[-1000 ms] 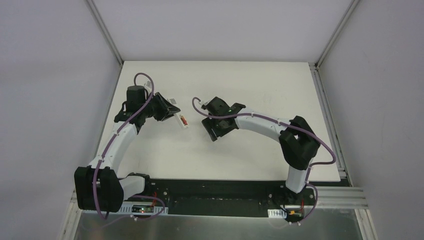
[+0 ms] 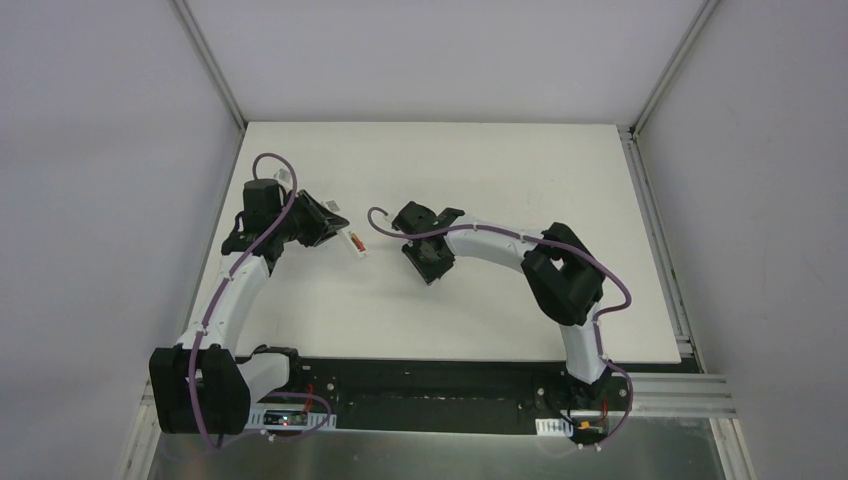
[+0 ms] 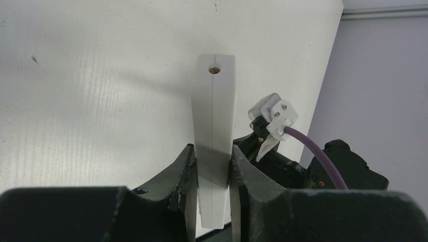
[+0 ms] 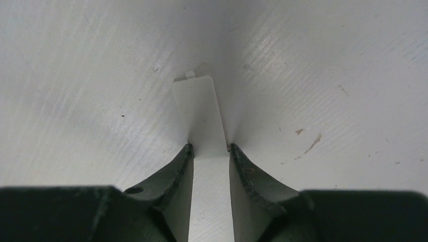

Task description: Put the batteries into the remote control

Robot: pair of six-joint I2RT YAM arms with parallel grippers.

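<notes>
The white remote control (image 3: 213, 111) is clasped by my left gripper (image 2: 342, 225), its fingers (image 3: 188, 169) pressing on both sides. In the left wrist view its smooth face, with a small hole near the end, is towards the camera. From above, red batteries (image 2: 357, 241) show in the remote's open compartment; how many cannot be made out. A thin white battery cover (image 4: 199, 108) with a small tab lies on the table. My right gripper is shut on the cover's near end, one finger (image 4: 181, 171) at each side. From above, that arm mostly hides the cover.
The white table (image 2: 500, 320) is otherwise bare, with wide free room at the back and front. Grey walls stand at both sides. A purple cable (image 2: 520, 236) runs along the right arm, and another (image 2: 235, 270) along the left.
My right gripper has moved slightly left and turned to point more steeply down. The left gripper has shifted a little left and towards the front, carrying the remote.
</notes>
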